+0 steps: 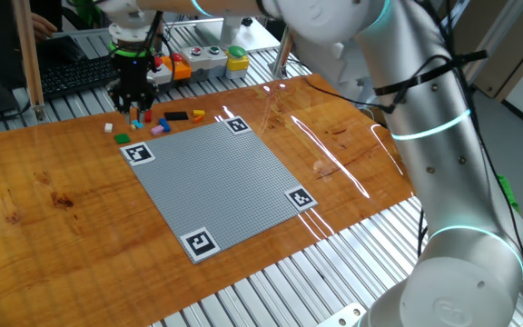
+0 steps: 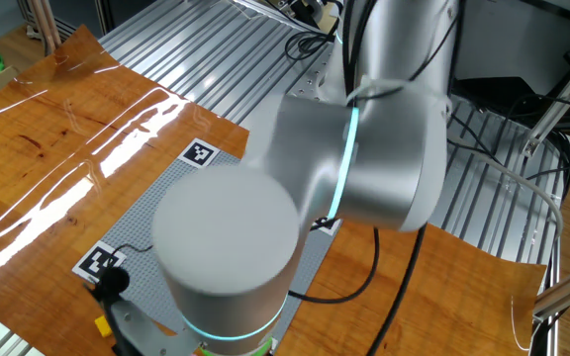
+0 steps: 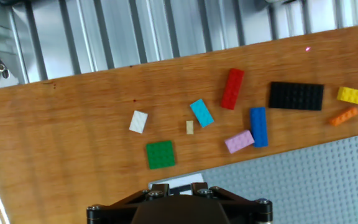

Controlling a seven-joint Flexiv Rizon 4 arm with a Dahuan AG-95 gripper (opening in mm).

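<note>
My gripper points down at the far-left corner of the grey baseplate (image 3: 303, 168) in the wrist view. Its two fingertips stand apart, the corner marker showing between them and no brick there. In exterior view 1 the gripper (image 1: 137, 116) hangs near the loose bricks. On the wood lie a green brick (image 3: 160, 154), a white one (image 3: 138, 121), a cyan one (image 3: 201, 112), a small beige one (image 3: 189, 127), a red one (image 3: 232, 89), a pink one (image 3: 239, 141), a blue one (image 3: 258, 127), a black one (image 3: 296, 96), a yellow one (image 3: 353, 95) and an orange one (image 3: 344, 116).
Bare baseplate (image 1: 216, 177) fills the table's middle, a printed marker at each corner. Button boxes (image 1: 202, 64) and a keyboard (image 1: 75, 77) stand behind the wooden top. The wood left of the plate is free. In exterior view 2 the arm (image 2: 228, 232) hides much of the plate.
</note>
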